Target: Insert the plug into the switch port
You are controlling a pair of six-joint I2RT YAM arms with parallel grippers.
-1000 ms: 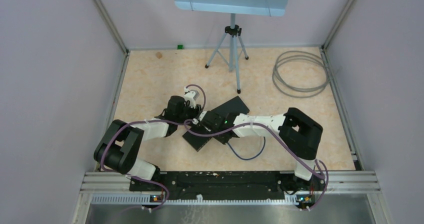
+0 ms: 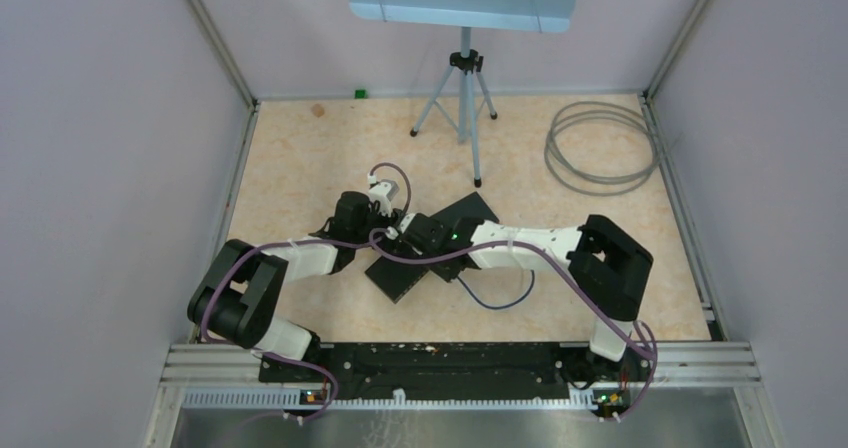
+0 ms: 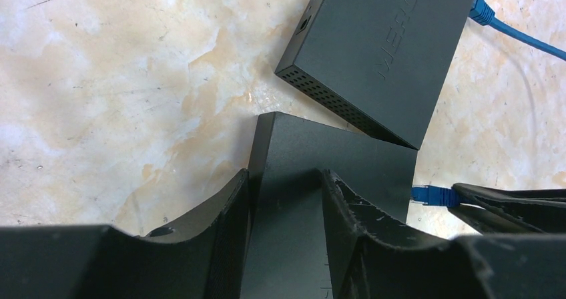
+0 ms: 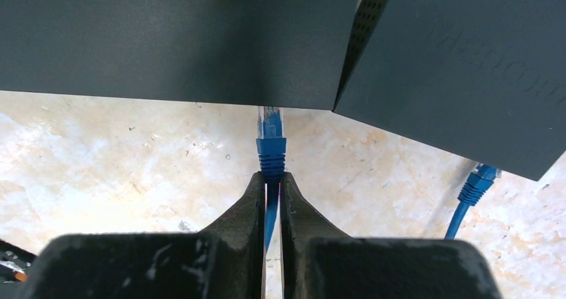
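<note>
A black switch box lies in the left wrist view, and my left gripper is shut on it, one finger at its left side, the other over its top. The blue plug points at that box's edge in the right wrist view; its clear tip meets the edge, and the port itself is hidden beneath. My right gripper is shut on the plug's cable end, just behind the ribbed boot. How deep the tip sits cannot be seen. From the left wrist side, the plug shows at the box's right edge.
A second black switch box touches the first at a corner, with the cable's other blue plug at its side. A tripod and a coiled grey cable stand at the back. Bare table lies at left.
My right arm has shifted slightly to the right and its gripper slightly up in the top view; the blue cable loop moved a little with it. The left arm has stayed still.
</note>
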